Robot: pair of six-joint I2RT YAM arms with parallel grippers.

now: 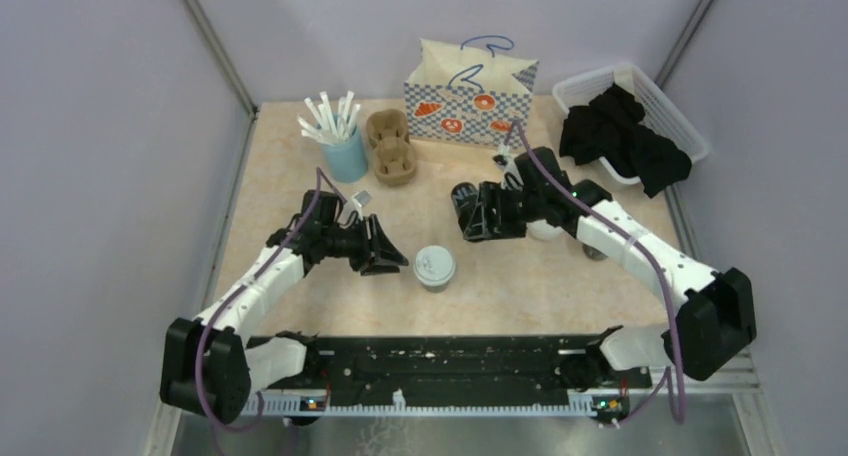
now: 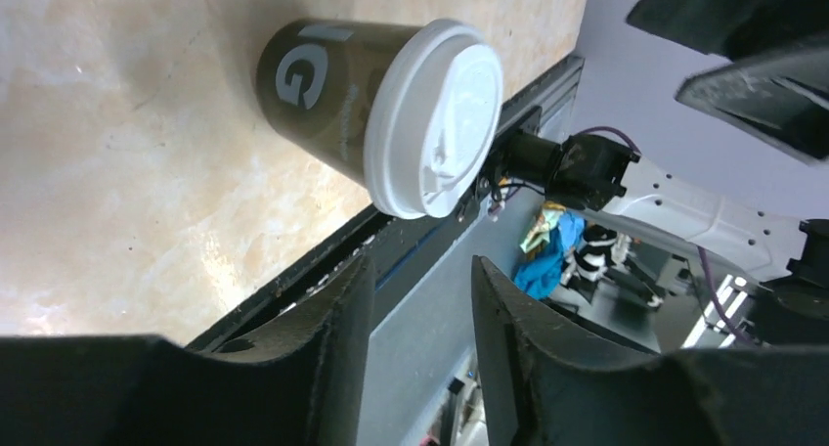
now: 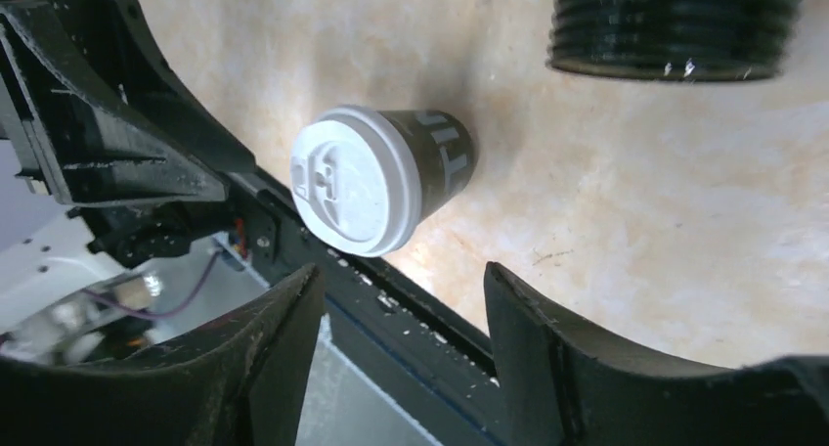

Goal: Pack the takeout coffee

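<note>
A brown takeout cup with a white lid [image 1: 434, 266] stands upright near the front of the table, lid on; its lettering shows in the left wrist view on the cup side [image 2: 318, 89]. To its left, my left gripper [image 1: 392, 254] hangs with its fingers apart and nothing between them. My right gripper is also open and empty, up and to the right of the lidded cup. Close by it is a black ribbed cup [image 3: 675, 25], partly cut off in the right wrist view. A brown cup carrier [image 1: 392, 161] lies at the back, beside the checked paper bag [image 1: 465, 114] with blue handles.
A blue holder [image 1: 346, 160] full of white sticks stands at the back left. The white basket [image 1: 680, 126] with black cloth is at the back right. A white round thing [image 1: 545, 231] lies partly under the right arm. The table's front left is bare.
</note>
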